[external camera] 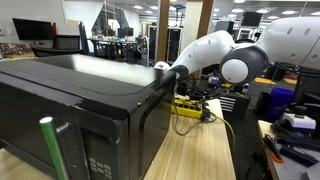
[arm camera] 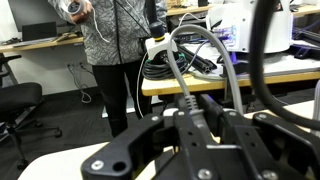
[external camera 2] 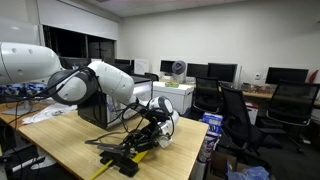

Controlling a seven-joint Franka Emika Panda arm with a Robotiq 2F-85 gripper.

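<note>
At the bottom of the wrist view, my gripper is shut on a grey cable (arm camera: 172, 58). The cable runs down between the dark fingers and arches above them in a loop. In the second exterior view, the wrist hangs low over the wooden table among dark cables, so its fingertips are hard to pick out. The first exterior view shows a yellow item (external camera: 188, 108) with cables near the arm's end, beside the black microwave-like box (external camera: 118, 105); the box partly blocks that area.
Bare wood shows on the table (external camera: 200, 155) to the right of the box in the first exterior view. A green post (external camera: 52, 145) stands in front of the box. In the wrist view, a person (arm camera: 115, 45) stands by a wooden bench (arm camera: 170, 85) with coiled cables on it.
</note>
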